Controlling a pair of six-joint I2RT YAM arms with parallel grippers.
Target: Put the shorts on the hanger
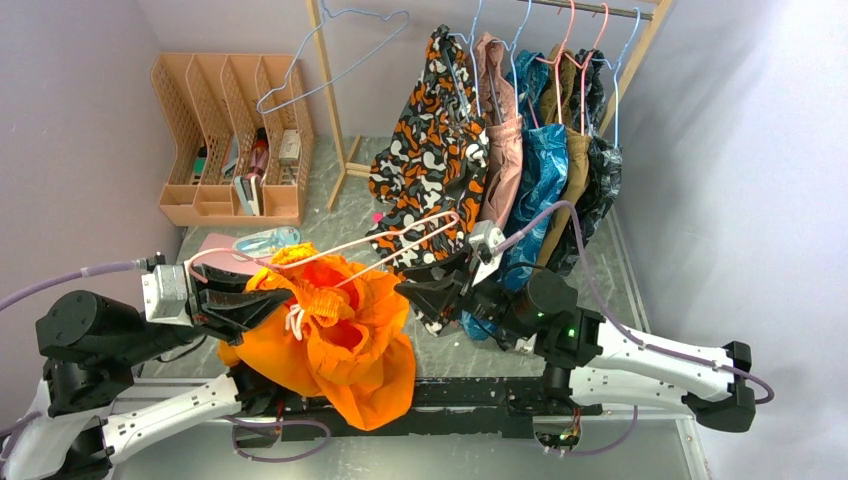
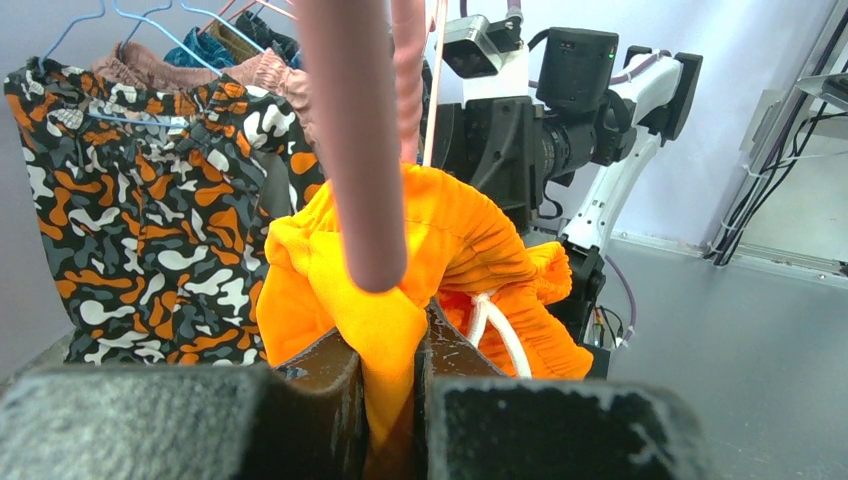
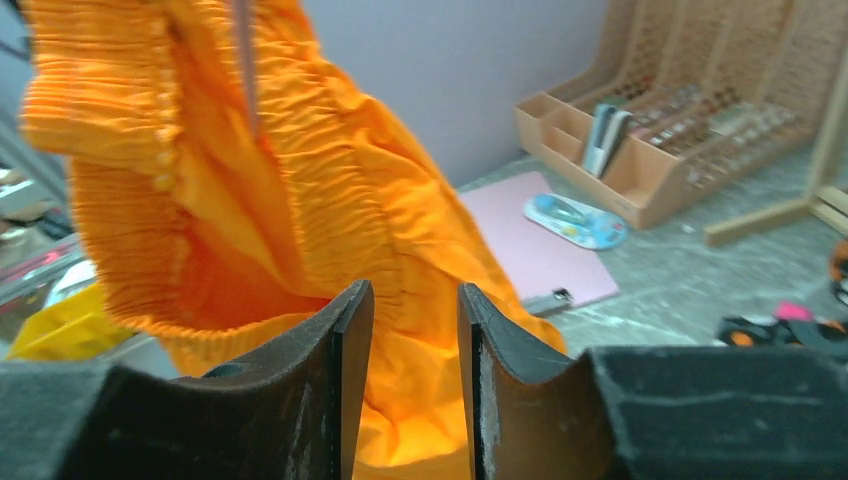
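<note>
The orange shorts (image 1: 350, 360) hang bunched from my left gripper (image 1: 250, 310), which is shut on their fabric, as the left wrist view (image 2: 395, 400) shows. A pink hanger (image 1: 400, 230) runs across the top of the shorts; its close bar (image 2: 355, 150) fills the upper middle of the left wrist view. The white drawstring (image 2: 500, 330) dangles from the waistband. My right gripper is part open just right of the shorts, its fingers apart with orange cloth visible behind the gap; whether any lies between them I cannot tell.
The rack's rail (image 1: 590, 11) holds hung garments and an empty blue hanger (image 1: 340, 75) at left. An organiser (image 1: 230, 210) stands back left, with a pink board (image 3: 510, 210) and a small blue tool in a blister pack before it. Walls border both sides.
</note>
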